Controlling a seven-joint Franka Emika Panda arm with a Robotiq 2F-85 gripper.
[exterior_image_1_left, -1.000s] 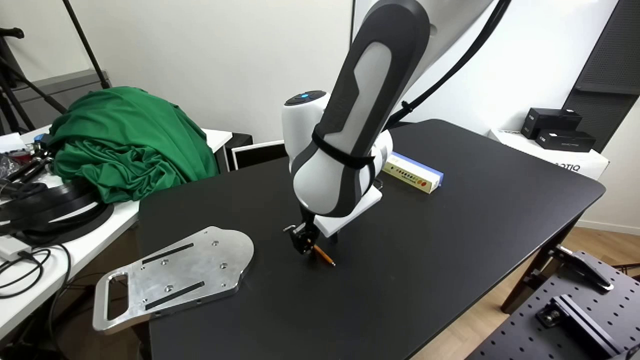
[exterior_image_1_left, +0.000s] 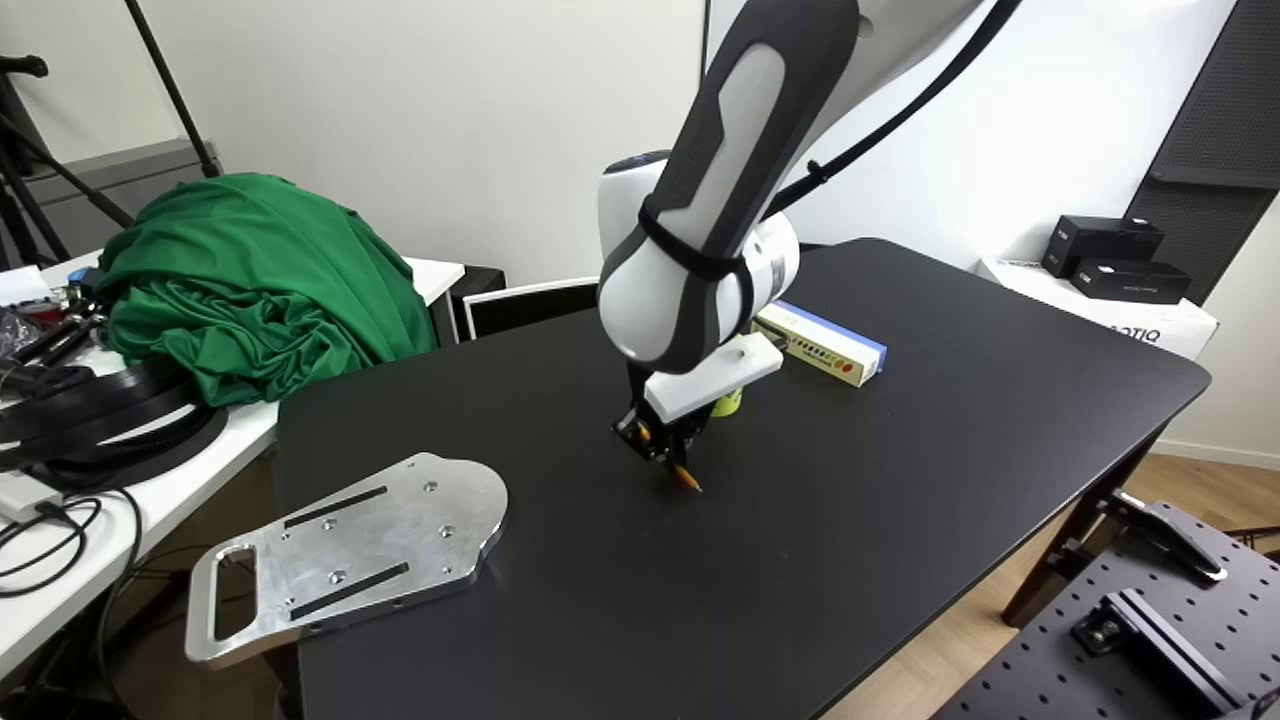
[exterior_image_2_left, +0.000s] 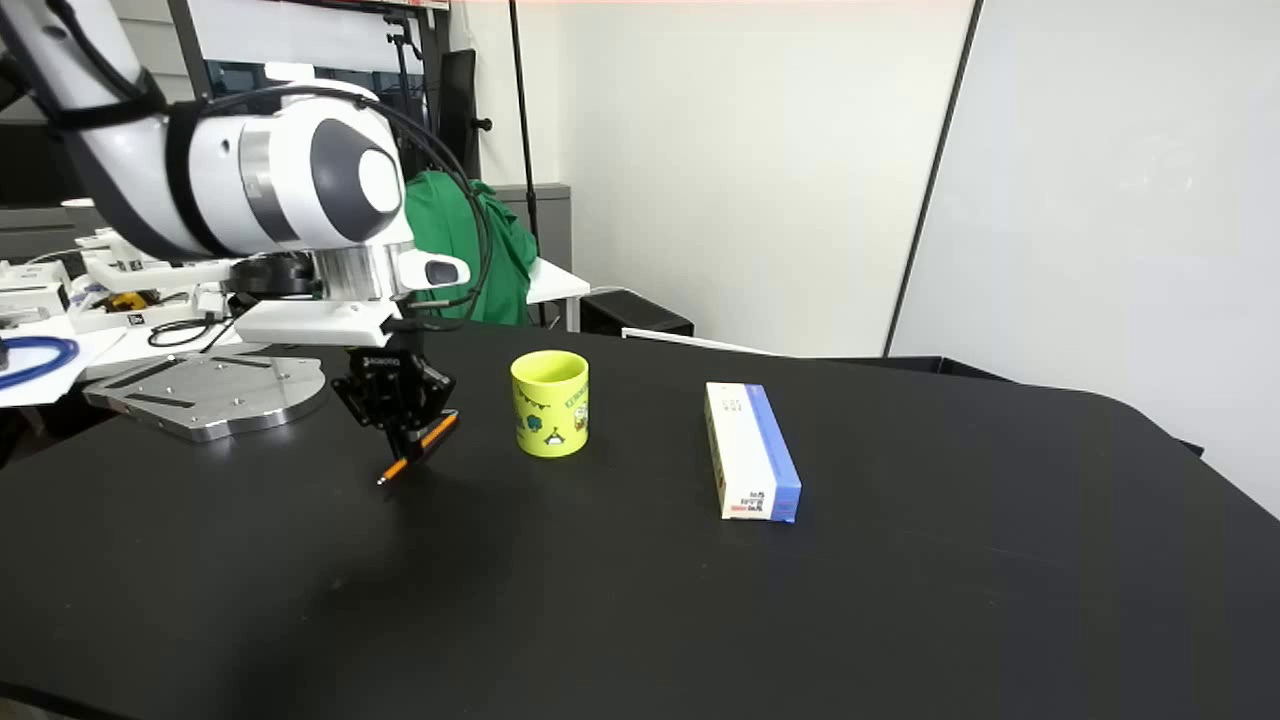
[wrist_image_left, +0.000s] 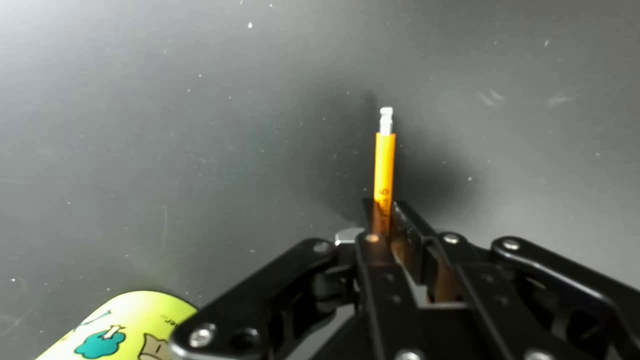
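Note:
An orange pencil-like stick (wrist_image_left: 384, 165) with a silvery tip is pinched between the black fingers of my gripper, which is shut on it. In exterior view 2 the orange stick (exterior_image_2_left: 402, 468) slants under my gripper (exterior_image_2_left: 417, 446), just above the dark tabletop. To the right of the gripper there, clear of it, a lime-green cup (exterior_image_2_left: 551, 414) with printed pictures stands upright. The wrist view catches only part of the green cup (wrist_image_left: 135, 321), at the lower left. Most of the cup (exterior_image_1_left: 727, 404) is hidden behind the arm in exterior view 1.
A white and blue long box (exterior_image_2_left: 750, 456) lies on the table past the cup. A silver metal plate (exterior_image_1_left: 360, 552) rests at the table's left edge. The front and right of the black tabletop (exterior_image_1_left: 936, 480) are bare.
My arm and gripper have risen and shifted away from the front of the table, carrying the orange stick along. The cup's green now shows beside the gripper.

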